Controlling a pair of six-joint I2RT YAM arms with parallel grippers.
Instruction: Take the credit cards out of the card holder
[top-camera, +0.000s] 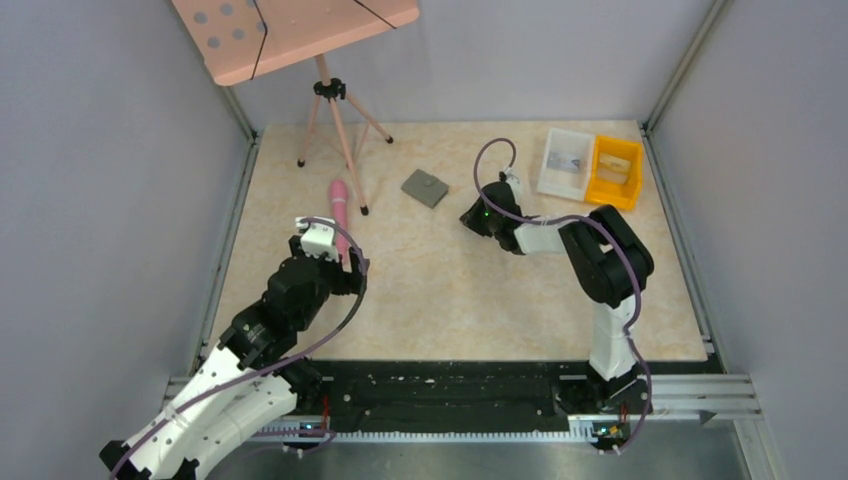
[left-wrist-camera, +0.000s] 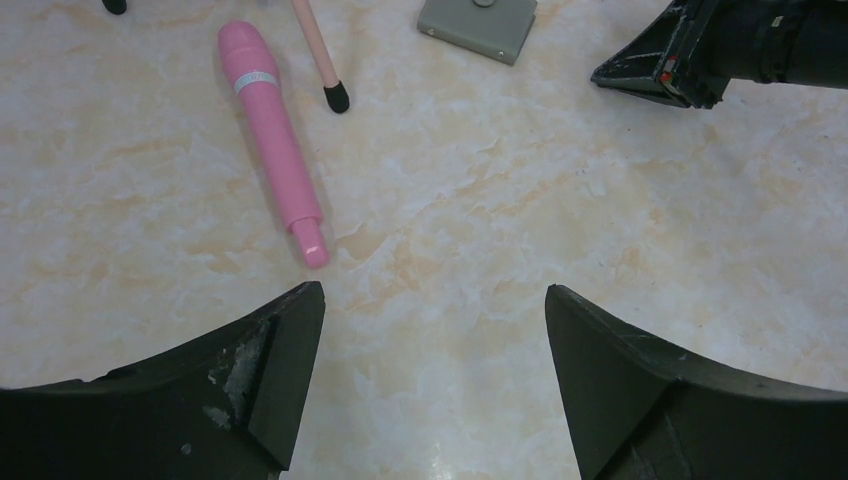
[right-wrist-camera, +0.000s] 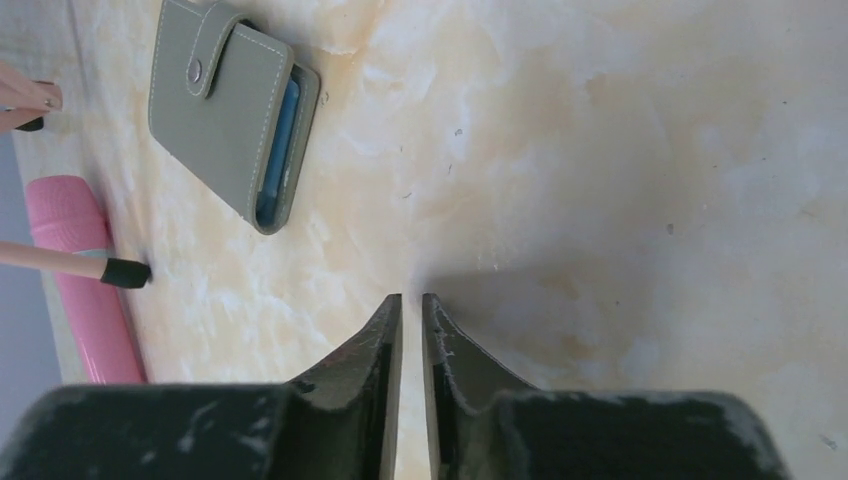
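Observation:
The grey-green card holder (top-camera: 425, 187) lies on the table in the upper middle, its snap strap across the cover. A blue edge shows inside its open side in the right wrist view, where the holder (right-wrist-camera: 235, 110) is at upper left. My right gripper is close by to the right of it, apart from it, open by a narrow gap with nothing between the fingers. Over the left part of the table, my left gripper has its fingers wide apart and empty, well short of the holder (left-wrist-camera: 478, 25).
Beside the left gripper lies a pink cylinder (top-camera: 339, 205). The pink tripod (top-camera: 345, 145) stands behind it. At back right are a white bin (top-camera: 563, 180) and a yellow bin (top-camera: 630, 185), each with something flat inside. The table's middle front is clear.

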